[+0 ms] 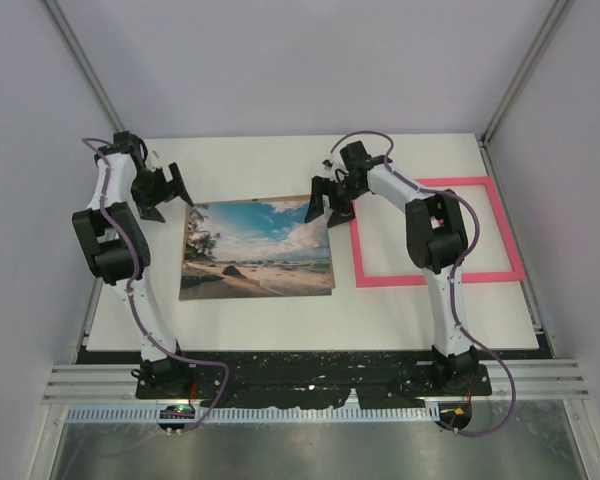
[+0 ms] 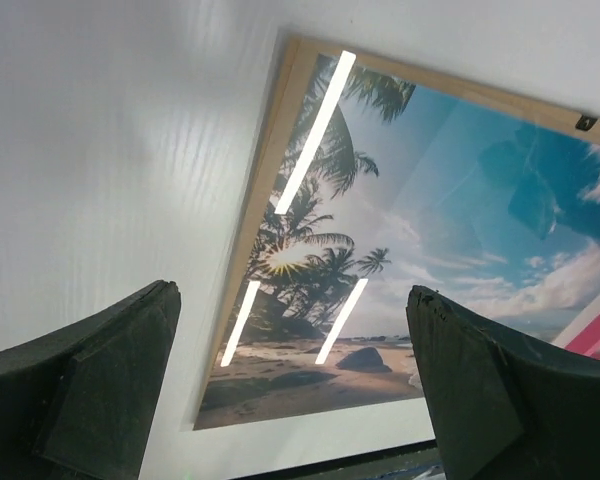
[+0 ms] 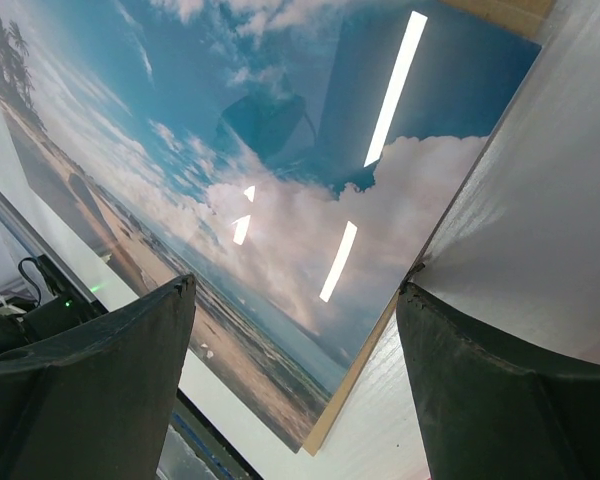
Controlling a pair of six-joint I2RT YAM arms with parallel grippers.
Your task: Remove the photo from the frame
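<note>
A beach photo (image 1: 255, 245) lies on a brown backing board (image 2: 248, 215) at the table's left-centre, its glossy face up. Strips of the board show along its left and top edges. To the right, the pink frame (image 1: 390, 281) lies flat and empty, apart from the photo. My left gripper (image 1: 167, 196) is open near the photo's upper left corner; in the left wrist view its fingers (image 2: 90, 375) hold nothing. Over the photo's right edge stands my right gripper (image 1: 330, 205), open, with one finger (image 3: 450, 350) beside that edge and nothing gripped.
Clear white table (image 1: 250, 327) lies in front of the photo, and a bare strip runs behind it. A small dark clip (image 2: 586, 123) sits on the board's top edge. Grey walls close in the sides and back.
</note>
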